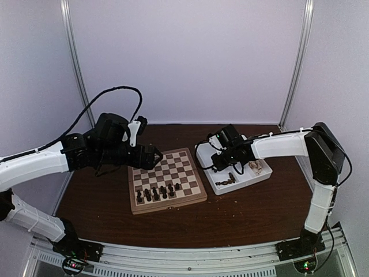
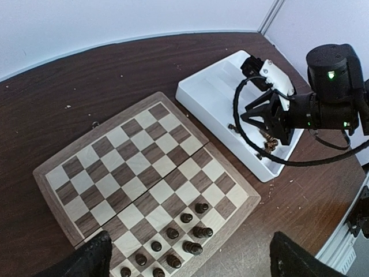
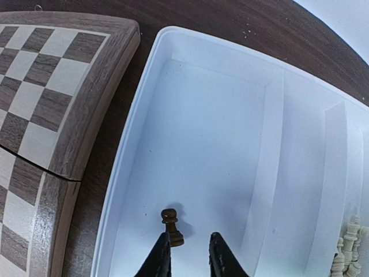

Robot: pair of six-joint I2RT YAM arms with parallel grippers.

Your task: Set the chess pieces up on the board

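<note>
The wooden chessboard (image 1: 173, 156) carries several dark pieces (image 2: 172, 233) standing in rows along its near edge. In the right wrist view a dark pawn (image 3: 172, 227) lies on the floor of the white tray (image 3: 202, 43). My right gripper is over that tray, its fingers parted; the pawn shows just beyond the left fingertip, and nothing is held. Above the far left part of the board, my left gripper (image 1: 154, 157) hangs wide open and empty, with its dark fingers (image 2: 291, 259) framing the board's near part.
Further dark pieces (image 1: 226, 180) lie at the tray's near end. White pieces (image 3: 347, 248) are heaped in a compartment on its right. Dividers (image 3: 266, 173) split the tray. The board's far half is clear, as is the dark table (image 1: 242, 216) in front.
</note>
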